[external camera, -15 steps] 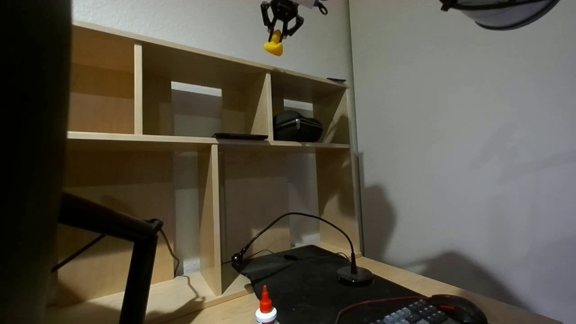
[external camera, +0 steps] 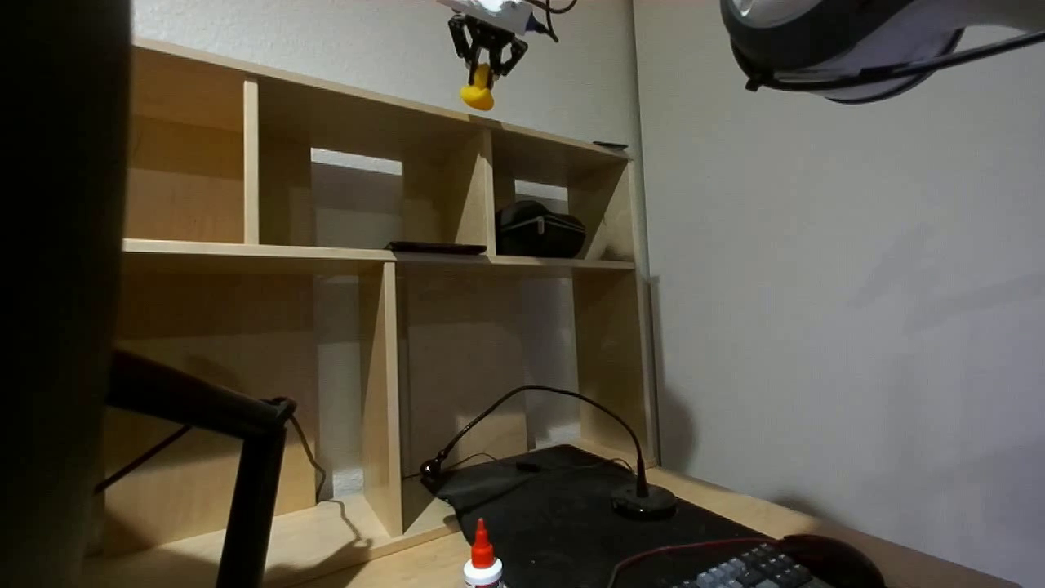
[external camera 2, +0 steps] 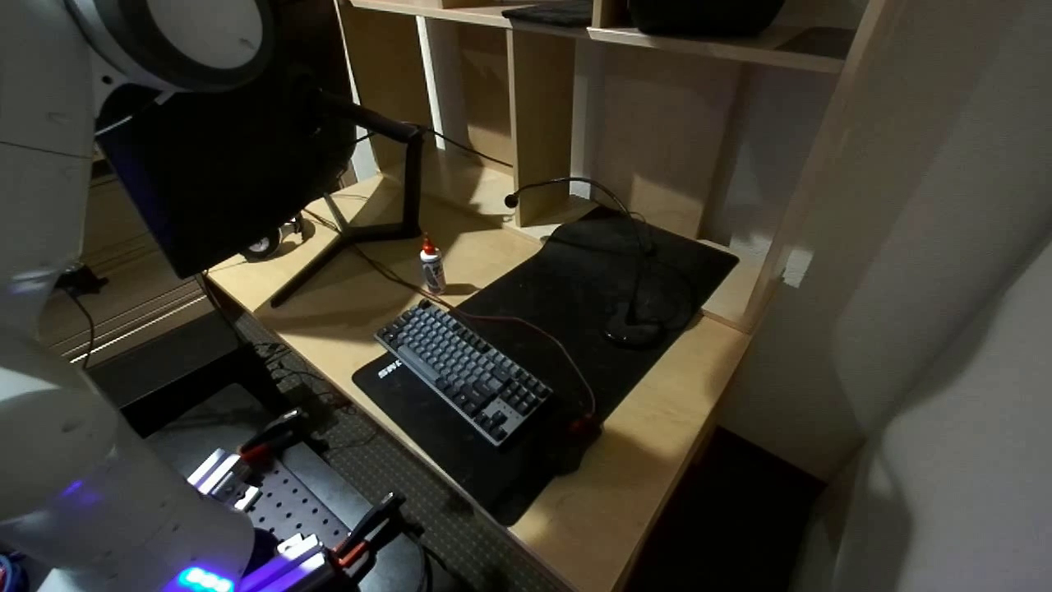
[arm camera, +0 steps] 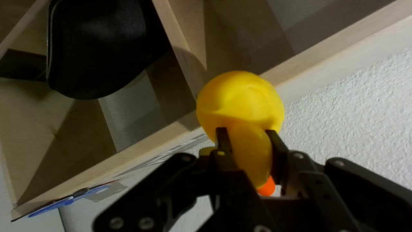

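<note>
High up in exterior view 1, my gripper (external camera: 480, 80) is shut on a yellow rubber duck (external camera: 476, 97), at about the height of the shelf unit's top edge. In the wrist view both black fingertips of the gripper press on the narrower part of the duck (arm camera: 241, 98), whose wide rounded body points away from me. A bit of orange shows beneath it, between the fingers. The wooden shelf unit (external camera: 323, 253) stands behind and below. Whether the duck touches its top board cannot be told. Exterior view 2 shows neither gripper nor duck.
A black case (external camera: 540, 230) fills much of the upper right compartment. A thin dark item (external camera: 611, 146) lies on the unit's top right end. On the desk below are a glue bottle (external camera 2: 433, 267), a keyboard (external camera 2: 463, 368) and a gooseneck stand (external camera 2: 633, 326).
My gripper and the duck held in it have shifted left and slightly lower in exterior view 1. The arm link at upper right has also moved left and down. Desk and shelf items look the same.
</note>
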